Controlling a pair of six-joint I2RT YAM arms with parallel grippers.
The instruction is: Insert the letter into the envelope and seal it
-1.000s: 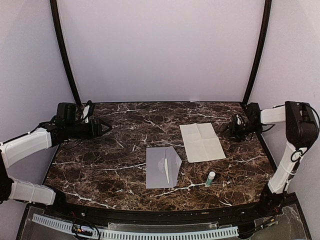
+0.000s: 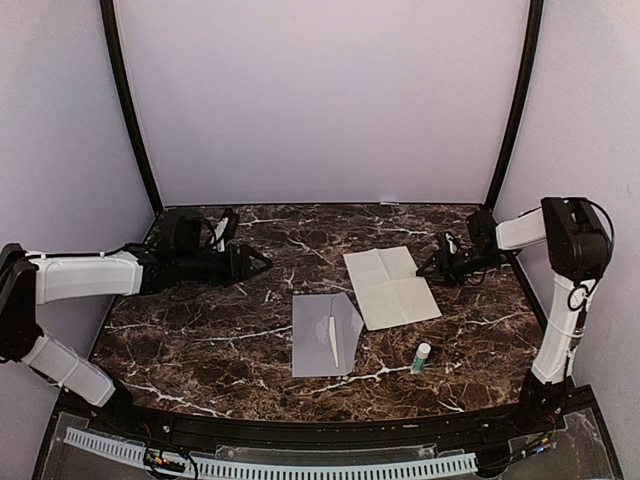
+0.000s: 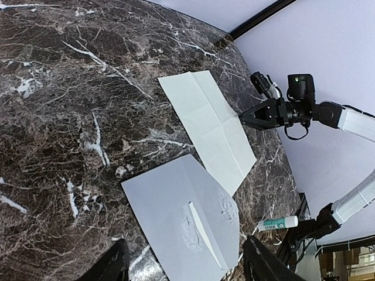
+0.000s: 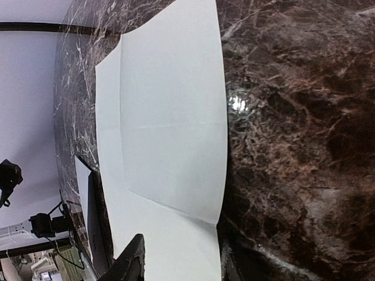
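The letter, a cream sheet with fold creases, lies right of centre on the table. Left of it and nearer the front is the grey envelope, its pointed flap spread to the right and a narrow white strip along its middle. My right gripper is low at the letter's right edge, fingers parted, with part of the sheet showing between them. Whether they touch it I cannot tell. Over the table's left side hovers my left gripper, open and empty, clear of the envelope.
A glue stick with a white cap and green body is in front of the letter. Side walls bound the table left and right. Bare dark marble stretches across the left and back.
The letter has slid left since about a second ago. My right gripper has come left up to its edge, and my left gripper has moved right over the table. Envelope and glue stick have stayed put.
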